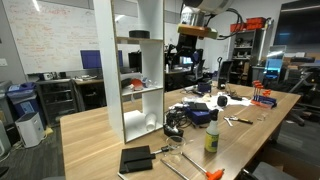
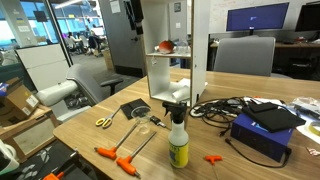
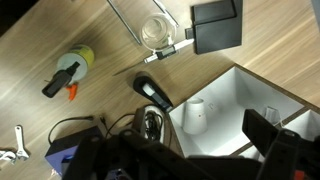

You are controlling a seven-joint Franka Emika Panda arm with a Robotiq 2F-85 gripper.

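Note:
My gripper (image 1: 184, 54) is open and empty, high above the table and to the right of the white shelf (image 1: 129, 70). In the wrist view its dark fingers (image 3: 194, 146) reach in from the bottom edge, over the shelf's white interior. A white mug (image 3: 195, 115) shows inside that shelf. On the wooden table stands a spray bottle (image 2: 178, 140) with a yellow-green label and dark top. Near it are a clear glass (image 3: 156, 31), a black square pad (image 3: 217, 27) and orange-handled tools (image 2: 127, 166).
A blue box (image 2: 262, 135) with a black item on top sits beside tangled black cables (image 2: 218, 110). Yellow scissors (image 2: 104, 121) lie near the table's left edge. A dark bowl (image 1: 139, 34) rests on an upper shelf level. Bare tabletop (image 1: 85, 135) lies left of the shelf.

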